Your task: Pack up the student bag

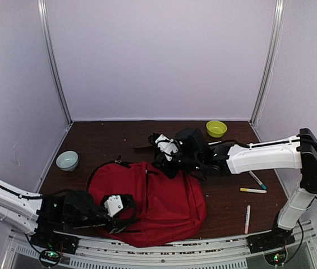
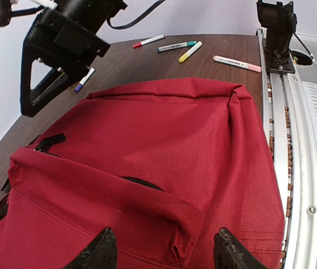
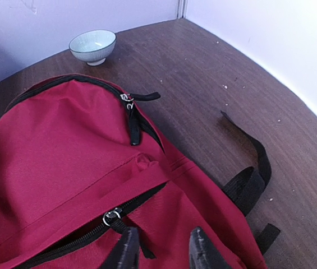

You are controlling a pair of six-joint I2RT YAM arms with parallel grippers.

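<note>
The red backpack (image 1: 175,207) lies flat at the table's front, a zipper pull (image 3: 113,217) on its front pocket and a longer zipper with pulls along its edge. My left gripper is low over the bag's lower left, open, fingers either side of a red fabric fold. My right gripper hangs over the bag's upper part near the pocket zipper, fingers apart with nothing clearly between them. Several markers lie right of the bag, including a yellow one (image 1: 253,190) and a pink one (image 1: 247,218).
A pale bowl (image 1: 67,161) sits at the left, a green bowl (image 1: 216,128) at the back right. Black straps lie beside the bag's back edge. Bare table (image 1: 102,137) shows behind the bag.
</note>
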